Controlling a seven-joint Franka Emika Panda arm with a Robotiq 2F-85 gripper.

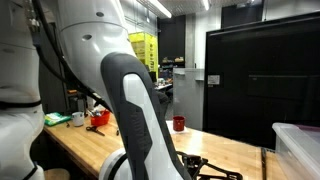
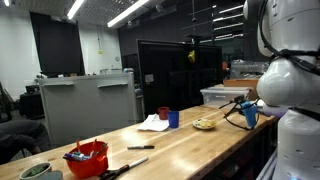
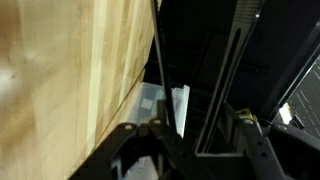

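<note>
My gripper (image 1: 224, 172) hangs low over the table's near right part in exterior view 1, with the arm in front of much of the table. Its two black fingers stand apart in the wrist view, and nothing shows between them. Exterior view 2 has the gripper at the right edge, near a white box (image 2: 222, 94). No object touches the fingers in these views. Toward the middle of the table stand a red mug (image 2: 163, 112) and a blue cup (image 2: 173, 119). A plate (image 2: 205, 124) with something yellow lies nearer to the gripper.
A red basket (image 2: 92, 165) with things in it and a bowl (image 2: 37, 170) stand at the far end from my arm. A white cloth (image 2: 154, 123) lies by the mugs. Dark-handled utensils lie near the basket. The wooden table (image 2: 190, 150) has clear room along its front.
</note>
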